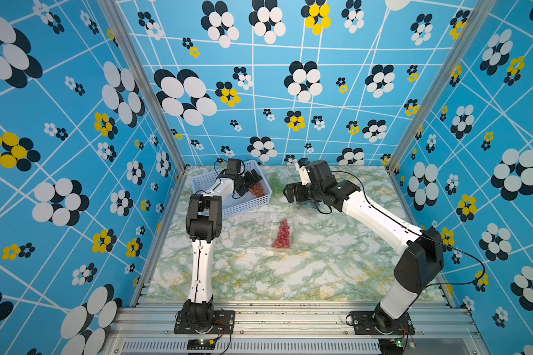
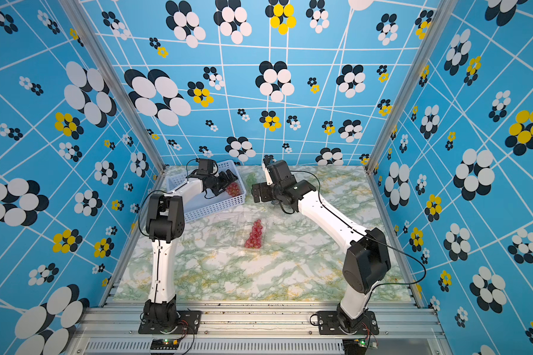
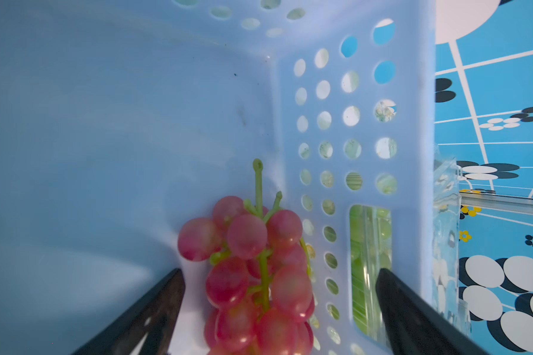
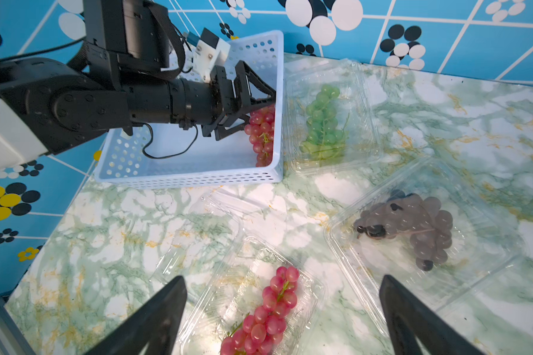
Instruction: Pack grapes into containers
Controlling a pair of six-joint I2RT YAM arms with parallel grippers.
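Note:
A bunch of red grapes (image 3: 257, 284) lies against the side wall of the white perforated basket (image 3: 296, 88). My left gripper is open around it, down inside the basket. My right gripper hangs open over the table. Below it, red grapes (image 4: 260, 322) lie in a clear container. Dark grapes (image 4: 423, 230) lie in another clear container to the right. Green grapes (image 4: 322, 124) sit in a clear container beside the basket.
An empty clear container part (image 4: 183, 248) lies left of the front red grapes. The marble table (image 1: 349, 272) is otherwise bare at the front. Patterned walls enclose the back and sides.

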